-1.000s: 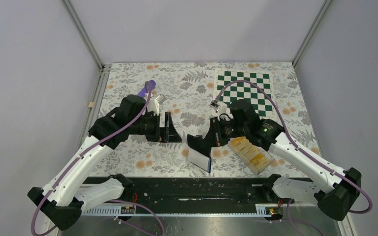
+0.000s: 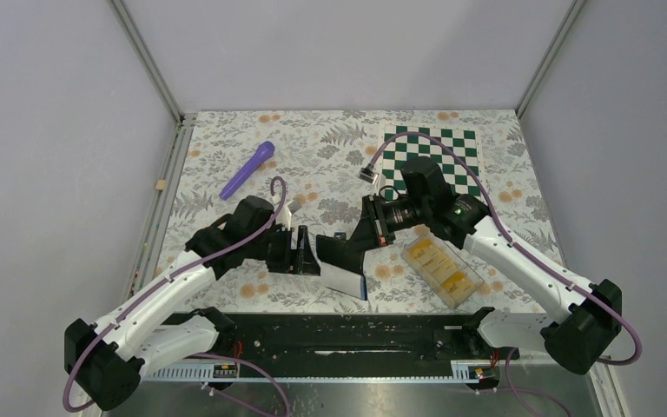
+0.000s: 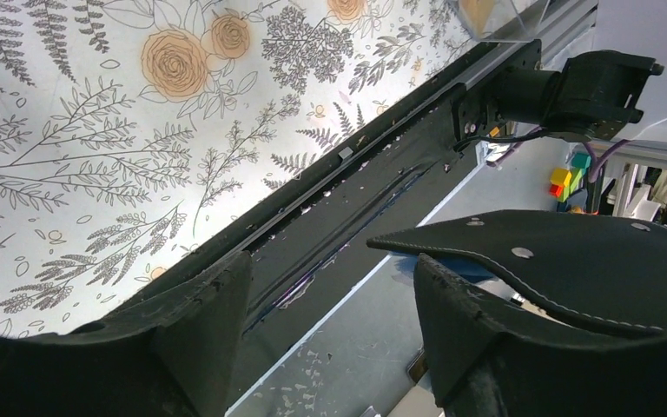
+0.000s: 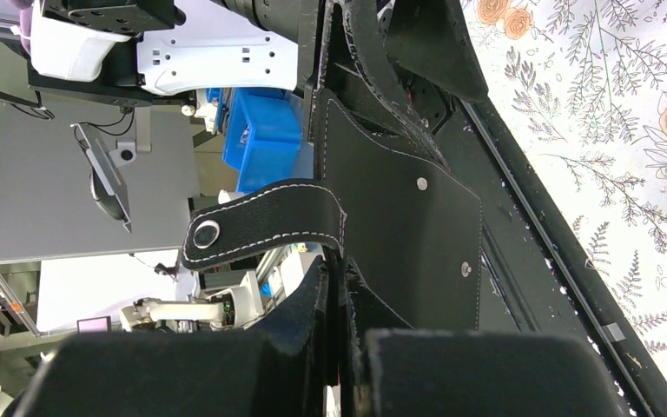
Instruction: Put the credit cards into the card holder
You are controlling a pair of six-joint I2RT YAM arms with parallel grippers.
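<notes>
A black card holder (image 2: 340, 252) with a pale inner panel is held up near the table's front edge in the top view. My right gripper is shut on it, with the black leather panel and its snap strap (image 4: 265, 221) rising from between the fingers. At the holder's left side is my left gripper, its fingers apart and nothing between them. The holder's stitched edge (image 3: 521, 269) passes close to its right finger; contact cannot be told. Yellow cards (image 2: 441, 268) lie in a clear case on the right.
The clear case (image 2: 462, 301) lies below the right forearm. A purple microphone-shaped object (image 2: 247, 170) is at the back left, a green-and-white checkered board (image 2: 462, 148) at the back right. The back middle of the flowered table is free.
My left gripper came forward, up to the holder's side. The right gripper shifted slightly left, carrying the holder along.
</notes>
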